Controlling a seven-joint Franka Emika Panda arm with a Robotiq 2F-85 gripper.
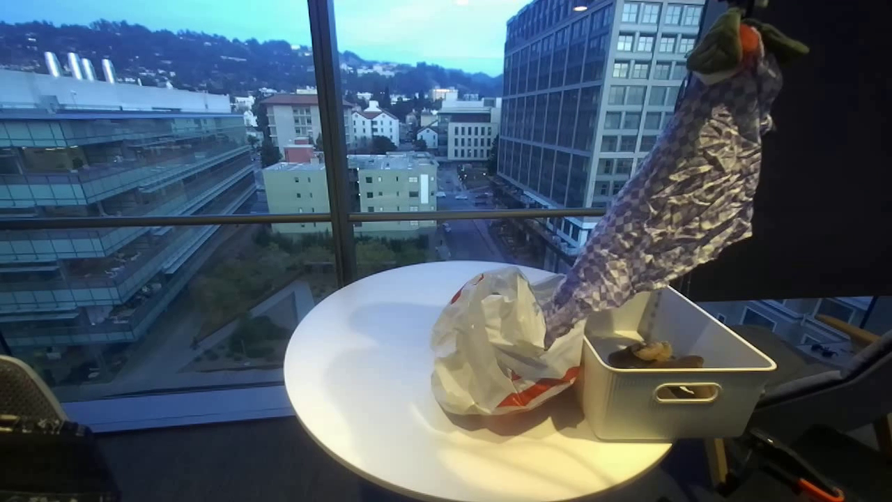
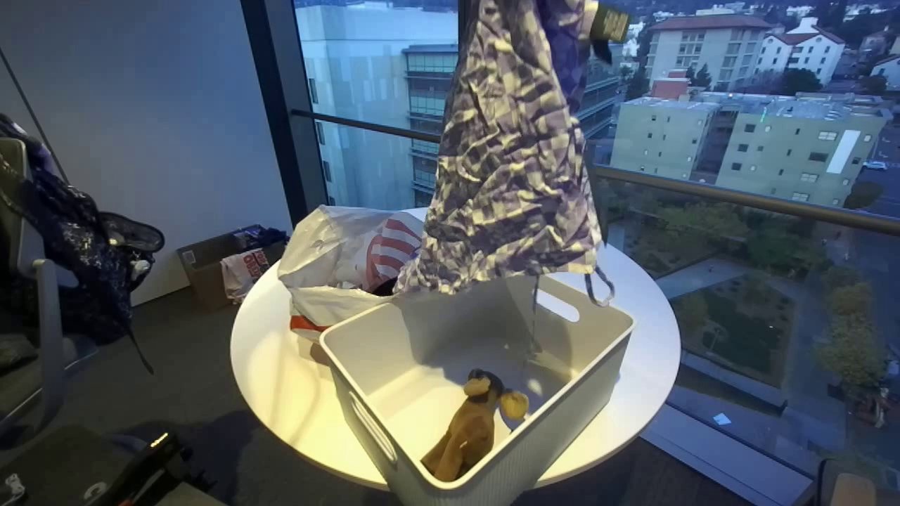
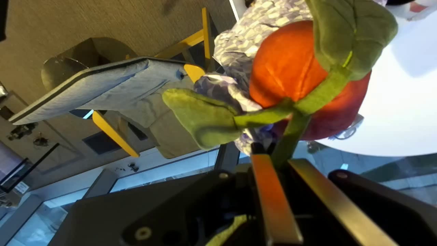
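In the wrist view my gripper is shut on the green stem of a plush fruit (image 3: 301,69), orange-red with green leaves. A purple-and-white checked cloth (image 1: 669,192) hangs below the plush; how the two are joined is hidden. Stretched on a slant, the cloth has its lower end at the mouth of a white plastic bag (image 1: 489,343). In exterior view 2, its hem (image 2: 506,274) and a loose cord hang over the back part of a white bin (image 2: 363,354). A brown plush dog (image 2: 472,426) lies inside that bin.
Bag and bin stand side by side on a round white table (image 1: 359,360), whose left part is clear. A window bar (image 1: 334,125) rises behind it. In the wrist view a grey chair (image 3: 123,86) stands beside the table.
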